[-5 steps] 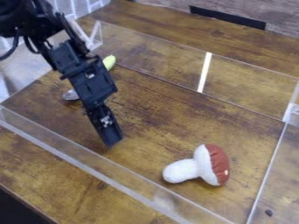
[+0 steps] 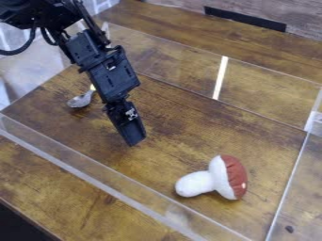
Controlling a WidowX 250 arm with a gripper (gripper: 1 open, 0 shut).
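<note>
My black gripper (image 2: 131, 132) reaches down from the upper left, its tip low over the wooden surface at the centre left; it looks shut, with nothing visible between its fingers. A silver spoon-like object (image 2: 81, 100) lies behind it to the left, partly hidden by the arm. A red-and-white toy mushroom (image 2: 225, 178) lies on its side at the lower right, well apart from the gripper.
A clear low wall or rim (image 2: 176, 212) runs along the front and sides of the wooden area (image 2: 227, 122). A white strip (image 2: 221, 77) lies toward the back right. The middle and right are mostly clear.
The arm has shifted a little, and its tip has moved slightly to the right; the pale green handle of the spoon-like object behind it is now more hidden. The mushroom has not moved.
</note>
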